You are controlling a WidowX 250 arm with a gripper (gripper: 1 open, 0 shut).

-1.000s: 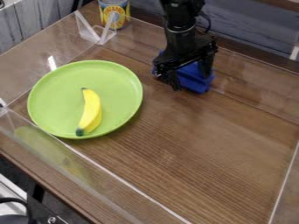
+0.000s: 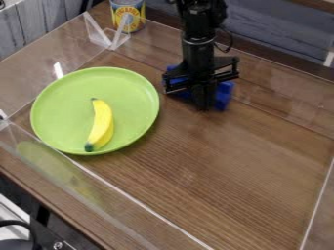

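Note:
The black gripper (image 2: 201, 86) reaches down from the top of the view and sits low over a blue object (image 2: 220, 96), partly covering it, so its shape is hard to make out. Whether the fingers are open or shut on anything is unclear. To the left, a green plate (image 2: 62, 112) holds a yellow banana (image 2: 100, 127) on its lower middle.
A yellow can (image 2: 127, 14) stands at the back left corner. The wooden table (image 2: 229, 186) is clear across the front and right. Clear tape or plastic runs along the left edge.
The gripper has turned and shifted slightly, and so has the blue object, which now lies a little further to the front left. The plate and banana are unchanged.

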